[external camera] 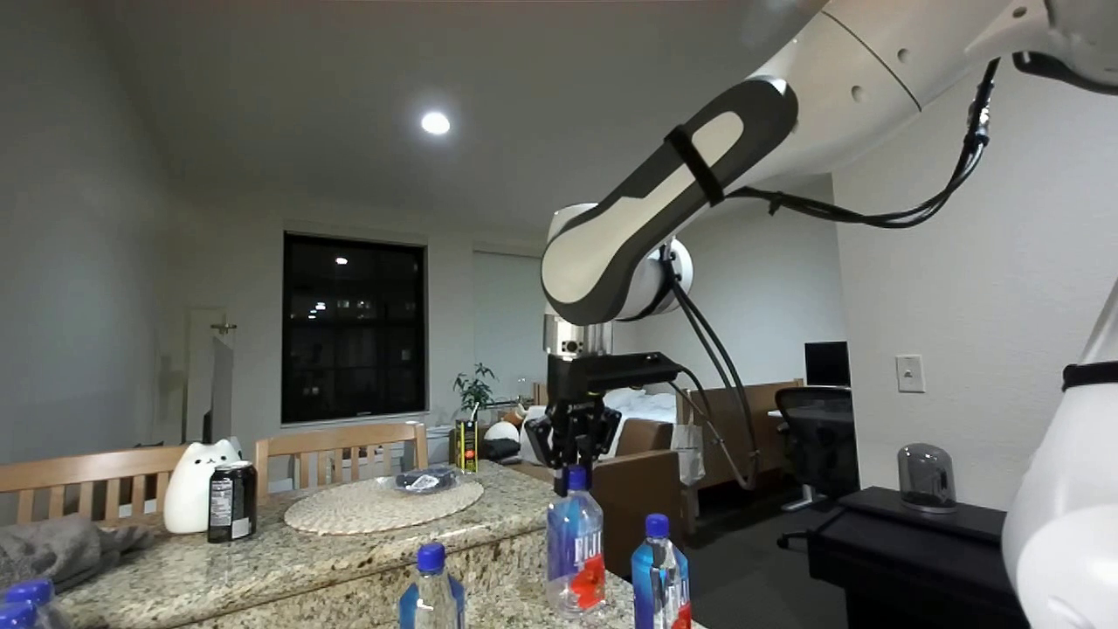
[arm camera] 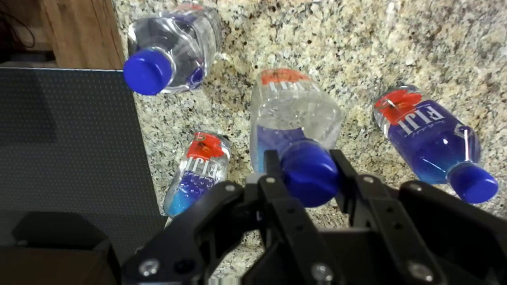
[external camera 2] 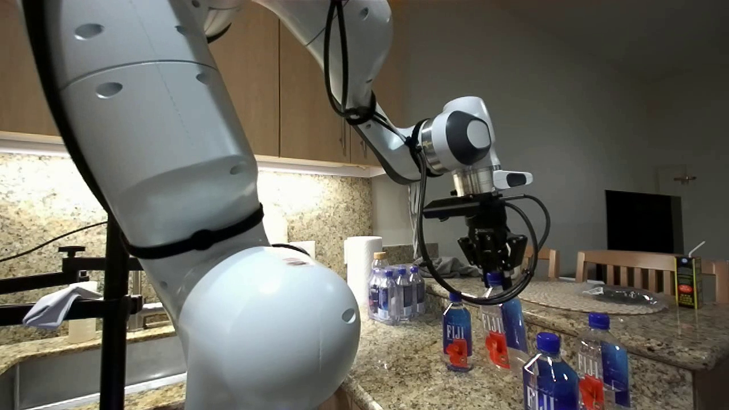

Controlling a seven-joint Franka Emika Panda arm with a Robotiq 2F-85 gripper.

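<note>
A clear Fiji water bottle (arm camera: 290, 111) with a blue cap stands under my gripper in the wrist view. The fingers close on either side of its cap (arm camera: 311, 178). Exterior view 2 shows the same held bottle (external camera 2: 497, 328) upright below the gripper (external camera 2: 495, 273); whether its base touches the counter is hard to tell. Around it are three other Fiji bottles: one at the upper left (arm camera: 185, 45), one at the lower left (arm camera: 202, 166) partly covered by the gripper, and one at the right (arm camera: 430, 135).
Several packed bottles (external camera 2: 396, 297) stand by the paper towel roll (external camera 2: 362, 263). A raised granite ledge (external camera: 314, 561) carries a woven mat (external camera: 346, 510), a dark can (external camera: 231, 503) and a white cat figure (external camera: 194, 487). Bare counter (external camera 2: 410, 376) shows left of the bottles.
</note>
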